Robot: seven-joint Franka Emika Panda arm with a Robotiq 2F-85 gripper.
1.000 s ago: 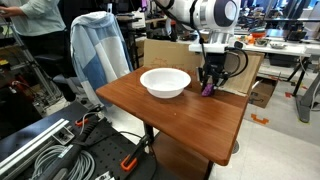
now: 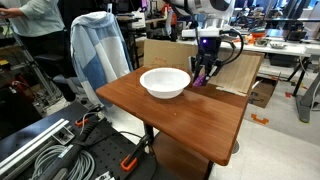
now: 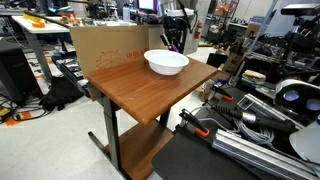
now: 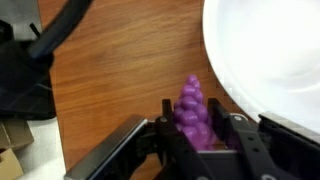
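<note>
A purple bumpy object (image 4: 190, 112), like a bunch of grapes, is held in my gripper, which is shut on it. It hangs close to the rim of a large white bowl (image 2: 164, 82) standing on the brown wooden table. In exterior view 1 the purple object (image 2: 200, 78) is just right of the bowl, with the gripper (image 2: 201, 70) above it. The wrist view shows the bowl (image 4: 275, 60) at the upper right, its curved edge beside the object. Little of the gripper shows in exterior view 2, behind the bowl (image 3: 166, 62).
Cardboard panels (image 2: 165, 52) stand along the table's back edge. The wooden tabletop (image 2: 195, 115) is bare in front of the bowl. A dark bench with cables (image 2: 60, 155) lies beside the table.
The purple object has risen from the tabletop in my gripper. Both have moved left, closer to the bowl, while the bowl has stayed in place.
</note>
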